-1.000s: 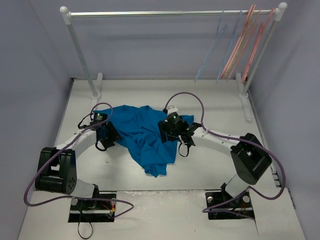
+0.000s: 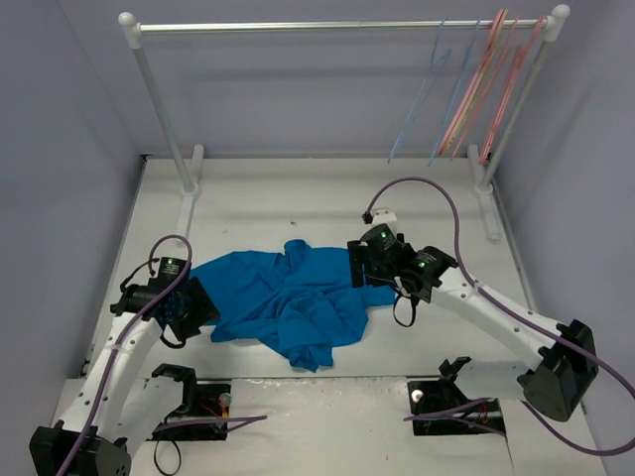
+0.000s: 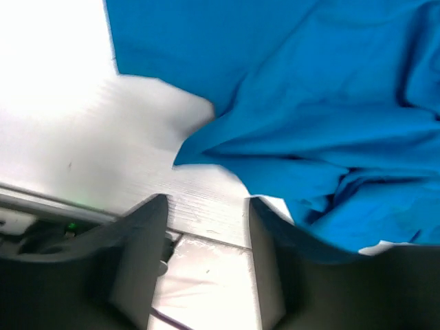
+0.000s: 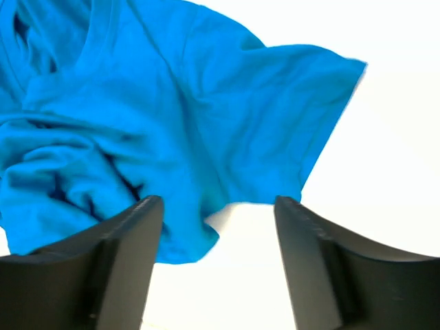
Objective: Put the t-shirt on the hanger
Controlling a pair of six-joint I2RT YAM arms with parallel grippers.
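The blue t-shirt (image 2: 283, 297) lies crumpled on the white table, its lower part bunched toward the front edge. At its left side, in the top view, is my left gripper (image 2: 201, 319); in the left wrist view its fingers (image 3: 146, 237) stand apart, with bare table between the tips and the cloth just beyond. My right gripper (image 2: 359, 266) is over the shirt's right side, open; the right wrist view shows a sleeve (image 4: 275, 117) beyond its fingers (image 4: 148, 227) and no cloth clearly gripped. Blue hangers (image 2: 422, 94) and pink hangers (image 2: 476, 89) hang from the rail.
The rack's metal rail (image 2: 337, 27) spans the back, with a white post (image 2: 164, 109) at its left. Bare table (image 2: 298, 193) lies between shirt and back wall. Robot bases (image 2: 203, 409) sit along the front edge.
The shirt has shifted toward the front and lies more spread out and wider. My left gripper has moved toward the front; my right gripper has moved to the right.
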